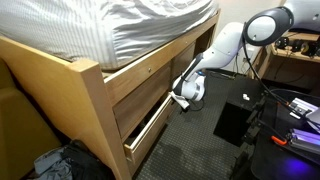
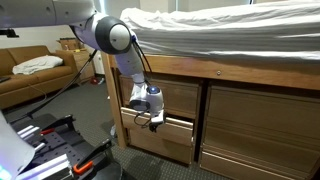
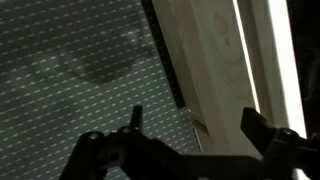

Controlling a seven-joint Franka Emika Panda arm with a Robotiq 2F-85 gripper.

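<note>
A low wooden drawer (image 1: 150, 136) under the bed stands slightly pulled out, its top edge showing in exterior view 1. My gripper (image 2: 152, 122) is down near the upper edge of the drawer front (image 2: 160, 142). In the wrist view the gripper is open, its two dark fingers wide apart. One finger (image 3: 135, 120) appears over the carpet side, the other (image 3: 258, 130) over the wooden side, with the pale drawer board (image 3: 205, 75) running between them. Whether either finger touches the wood cannot be told.
The bed frame (image 1: 85, 110) and mattress (image 1: 110, 30) rise above the drawer. Grey carpet (image 1: 190, 150) in front is mostly free. A black box (image 1: 236, 122) stands on the floor side. Closed wooden panels (image 2: 245, 115) lie right of the drawer.
</note>
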